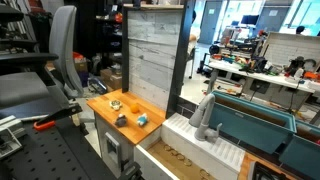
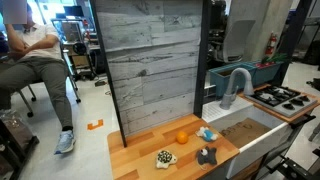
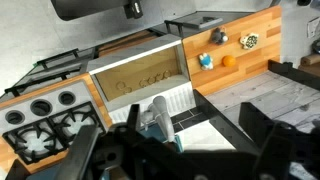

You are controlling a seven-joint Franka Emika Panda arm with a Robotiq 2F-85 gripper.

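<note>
My gripper is open in the wrist view, its two dark fingers wide apart at the lower edge with nothing held between them. It looks down over a toy kitchen, with the grey faucet [image 3: 160, 112] and sink basin [image 3: 140, 78] below it. On the wooden counter [image 2: 140, 150] are an orange ball [image 2: 182, 137], a blue-and-white toy [image 2: 207, 134], a grey toy [image 2: 207, 156] and a pale patterned toy [image 2: 166, 159]. These toys sit off to the upper right in the wrist view, away from the fingers. Neither exterior view clearly shows the gripper.
A stove top [image 2: 285, 97] lies on the far side of the sink from the toys. Behind the counter rises a grey plank-patterned panel [image 2: 165, 70] in a black frame. Teal bins [image 1: 245, 122] stand behind the sink. Much of the wooden counter is bare.
</note>
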